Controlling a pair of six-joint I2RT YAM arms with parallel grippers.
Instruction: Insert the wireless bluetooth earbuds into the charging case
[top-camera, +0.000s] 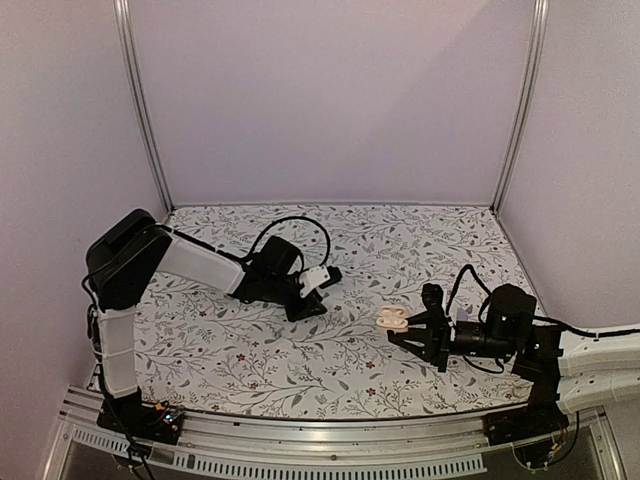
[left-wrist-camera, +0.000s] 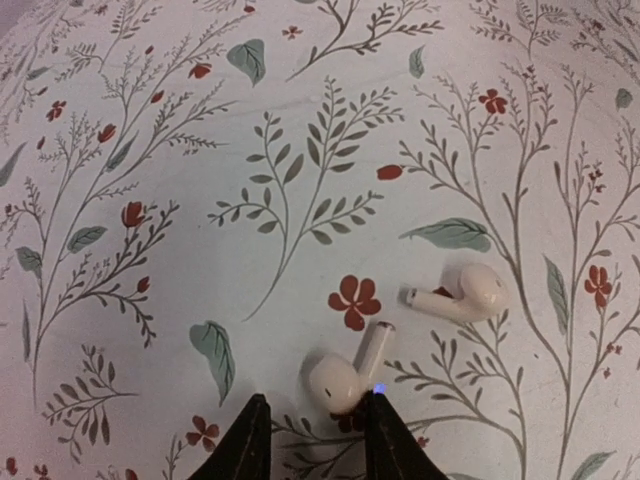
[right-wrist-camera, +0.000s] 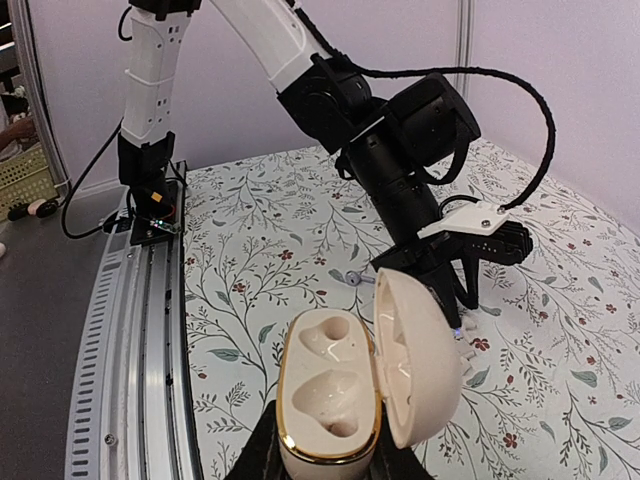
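Two white earbuds lie loose on the patterned cloth in the left wrist view. One earbud (left-wrist-camera: 342, 382) is just ahead of my left gripper, closest to its right fingertip. The other earbud (left-wrist-camera: 476, 292) rests farther off to the right. The left gripper stands part open, its gap empty. In the right wrist view, the white charging case (right-wrist-camera: 328, 382) has its lid (right-wrist-camera: 420, 360) raised and both earbud hollows empty. My right gripper is shut on the case's lower body. From above, the case (top-camera: 392, 319) is held clear of the left gripper.
Flower-patterned cloth (top-camera: 250, 370) covers the table, with free room between the arms and in front of them. Pale walls (top-camera: 330, 110) enclose the back and sides. A metal rail (top-camera: 320, 437) runs along the front edge.
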